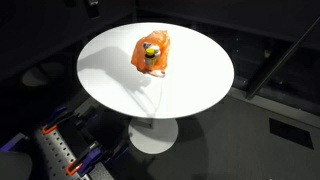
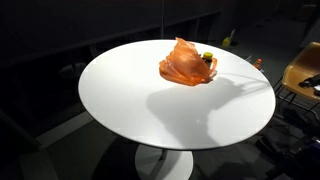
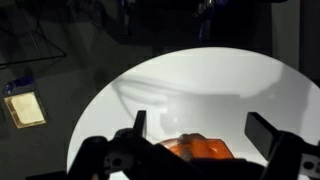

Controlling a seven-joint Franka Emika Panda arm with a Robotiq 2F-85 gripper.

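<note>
On the white round table lies a crumpled orange plastic bag, towards the far side in the first exterior view. A small object with a yellow top sits at the bag; in the second exterior view the yellow top shows at the bag's right edge. Whether that object is inside or beside the bag I cannot tell. In the wrist view my gripper is open, its two dark fingers wide apart. The orange bag shows low in that view, between and below the fingers, partly cut off by the gripper body.
Most of the tabletop is bare, with a shadow of the arm across it. A yellow-brown chair stands at the right in the second exterior view. Dark floor surrounds the table's single white pedestal.
</note>
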